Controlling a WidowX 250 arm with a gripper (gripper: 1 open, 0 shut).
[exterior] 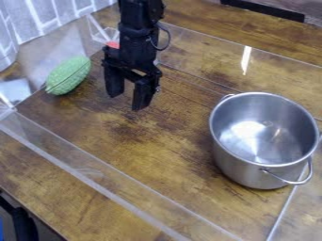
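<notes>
My black gripper [131,87] hangs low over the wooden table at the upper middle of the camera view, its two fingers pointing down; whether it is open or shut is hard to make out. A green oblong object [68,75] lies to its left, apart from it. A large steel pot [262,139] with a wire handle stands at the right. A small red item [112,45] is partly hidden behind the arm.
Clear plastic edging runs along the left, back and front of the wooden work area [151,160]. A white object [14,91] sits at the far left. The middle and lower table are bare.
</notes>
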